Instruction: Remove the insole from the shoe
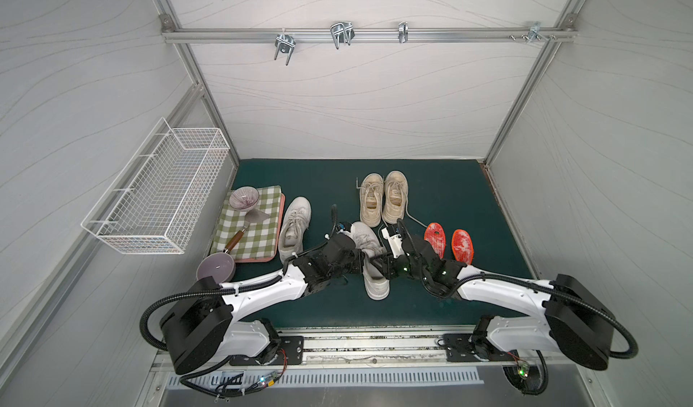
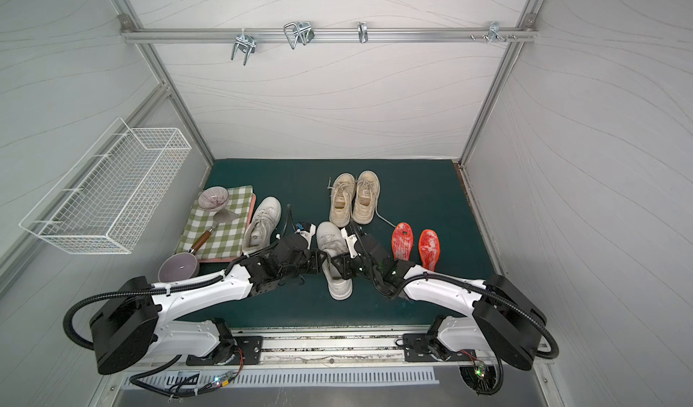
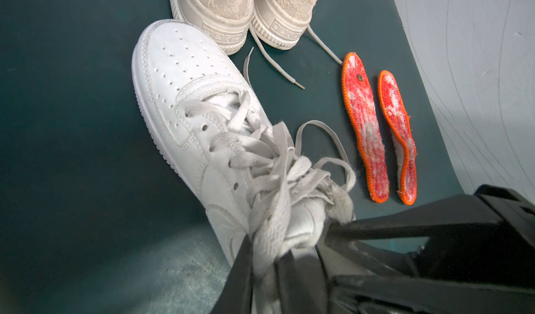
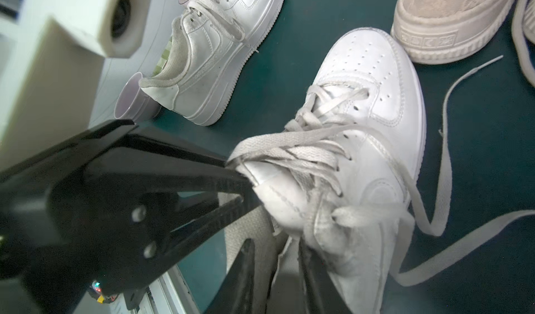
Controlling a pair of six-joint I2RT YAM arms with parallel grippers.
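A white laced shoe (image 1: pixel 376 285) lies at the front middle of the table, toe pointing away, its opening mostly hidden by the arms. From the left, my left gripper reaches to the tongue; its fingers are part open, with a loose lace (image 3: pixel 270 224) running down between them. My right gripper comes in from the right at the shoe's opening, its fingers apart over the tongue (image 4: pixel 284 199) and collar. No insole shows inside this shoe. Two red insoles (image 3: pixel 365 127) with orange edges lie on the table to the right.
The other white shoe (image 1: pixel 294 223) stands to the left, beside a checkered cloth (image 1: pixel 261 226) with a cup and a wooden-handled spatula. Beige shoes (image 1: pixel 395 197) are close behind the toe, with trailing laces. A wire basket (image 1: pixel 162 190) hangs on the left wall.
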